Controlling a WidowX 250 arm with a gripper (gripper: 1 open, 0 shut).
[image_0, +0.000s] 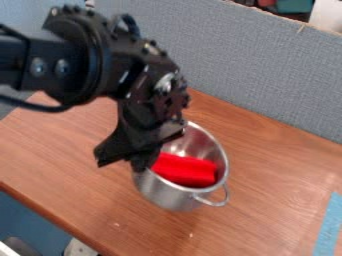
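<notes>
A steel pot (170, 196) with a side handle on its lower right sits in the middle of the wooden table, holding a red object (186, 170) that lies in it. The black gripper (131, 155) reaches down at the pot's left rim, its fingertips at or over that rim. Whether it grips the rim is hard to tell, as the fingers overlap the wall.
The wooden table (267, 160) is clear to the right and at the lower left. A grey padded wall (241, 70) runs along the back. A blue tape strip (329, 222) lies at the right edge.
</notes>
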